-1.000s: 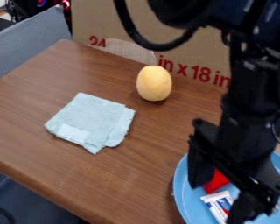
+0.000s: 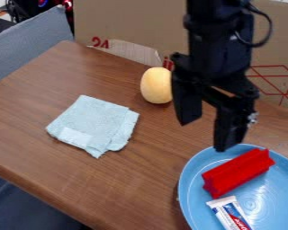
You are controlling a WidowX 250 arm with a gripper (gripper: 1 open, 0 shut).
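Note:
My black gripper (image 2: 209, 119) hangs open above the wooden table, over the back edge of a light blue plate (image 2: 265, 205), with nothing seen between its fingers. On the plate lie a red block (image 2: 237, 170) and, below it, a small white, blue and red packet (image 2: 229, 215). A yellow egg-shaped object (image 2: 155, 85) sits at the back of the table, left of the gripper. A folded pale cloth (image 2: 94, 124) lies on the left part of the table.
A large cardboard box (image 2: 122, 27) stands behind the table. A grey padded surface (image 2: 21, 45) is at the far left. The wooden table (image 2: 122, 189) is bare in front of the cloth and left of the plate.
My gripper has risen from low over the plate and moved up and back, uncovering the red block and the packet.

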